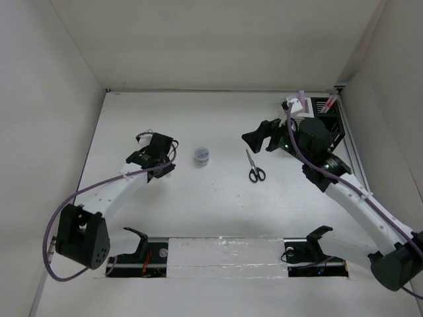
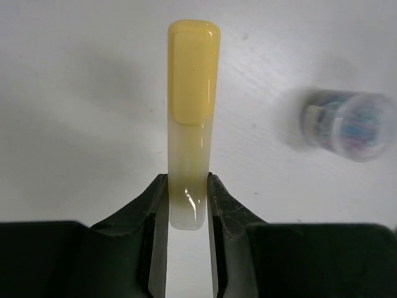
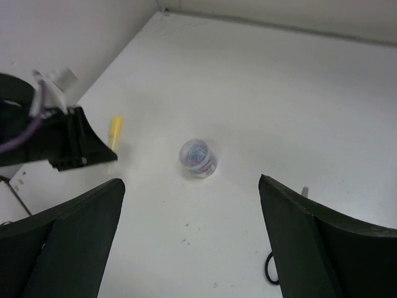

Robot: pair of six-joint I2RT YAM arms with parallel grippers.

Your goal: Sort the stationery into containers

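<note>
A yellow, translucent-bottomed stationery piece (image 2: pixel 192 74) is held upright in my left gripper, shut on its lower part, at the left of the table. To its right stands a clear round tub (image 1: pixel 201 156) with small coloured contents. Black-handled scissors (image 1: pixel 256 173) lie right of the tub. My right gripper hangs open above the table near the scissors, nothing between its fingers. At the back right, partly hidden by the right arm, are a white container (image 1: pixel 296 101) and a black one (image 1: pixel 334 119) with purple and pink items in them.
The table (image 1: pixel 192 119) is clear at the back left and centre. White walls bound it on the left, back and right, and the right arm reaches over its right side.
</note>
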